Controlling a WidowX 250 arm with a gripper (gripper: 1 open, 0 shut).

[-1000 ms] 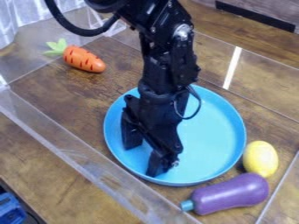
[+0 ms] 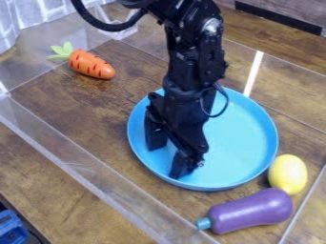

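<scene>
A black robot arm reaches down from the top of the view into a round blue plate (image 2: 242,143). Its gripper (image 2: 173,148) is low over the left part of the plate, fingers apart, with nothing visible between them. The dark fingers overlap, so their exact contact with the plate is unclear.
An orange toy carrot (image 2: 90,63) lies at the upper left. A yellow lemon (image 2: 288,174) and a purple eggplant (image 2: 250,210) lie right and below right of the plate. A clear plastic rim runs along the left, with a blue object (image 2: 10,229) at the lower left corner.
The plate has shifted a little to the right, along with the gripper. The arm's upper part has moved slightly. The carrot stays where it was.
</scene>
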